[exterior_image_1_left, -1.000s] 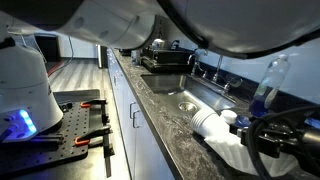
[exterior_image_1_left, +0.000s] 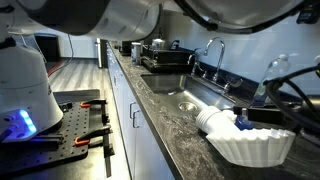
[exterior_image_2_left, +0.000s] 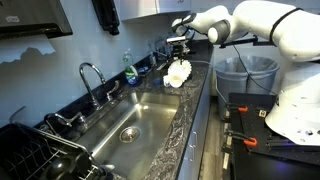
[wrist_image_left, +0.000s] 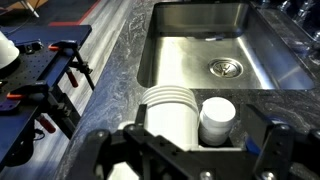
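Observation:
A white fluted basket (exterior_image_1_left: 250, 150) stands on the dark counter beyond the sink's near end. A stack of white cups (wrist_image_left: 172, 112) leans in it, tilted toward the sink, beside a white round-topped container (wrist_image_left: 217, 116). Something blue (exterior_image_1_left: 243, 123) shows inside the basket. My gripper is open above the basket, its black fingers (wrist_image_left: 98, 146) spread to either side of the cups and container. No object is visibly held between them. In the second exterior view the basket (exterior_image_2_left: 180, 73) is at the far counter end, with the gripper small and indistinct.
The steel sink (wrist_image_left: 228, 42) is empty, with a tall faucet (exterior_image_1_left: 208, 52) behind it. A clear bottle (exterior_image_1_left: 275, 72) stands by the wall. A black dish rack (exterior_image_2_left: 40, 155) sits at the sink's other end. Bare counter (exterior_image_1_left: 165, 110) runs along the front.
The gripper has risen from low over the basket, where it hid much of it. More of the basket's fluted side now shows. The cups appear to stay in place.

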